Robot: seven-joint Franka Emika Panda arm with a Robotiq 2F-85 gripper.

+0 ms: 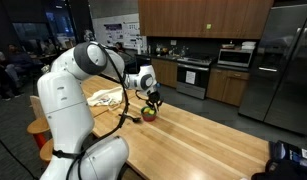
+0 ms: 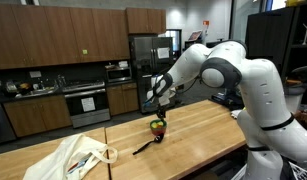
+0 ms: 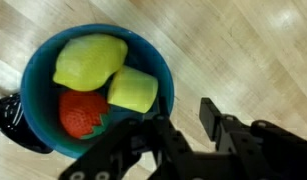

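Note:
A dark teal bowl sits on the wooden table and holds toy food. Inside are a yellow, lemon-like piece, a yellow-green block-like piece and a red strawberry. My gripper points down at the bowl's edge, with a gap between its dark fingers. One finger overlaps the rim in the wrist view and the other appears over bare table outside; whether either touches the bowl cannot be told. Nothing shows between the fingers. From the side, the gripper hangs just above the bowl.
A black utensil lies on the table close to the bowl. Farther off is a crumpled white cloth. Much of the wooden tabletop is bare. Kitchen cabinets and appliances stand well behind.

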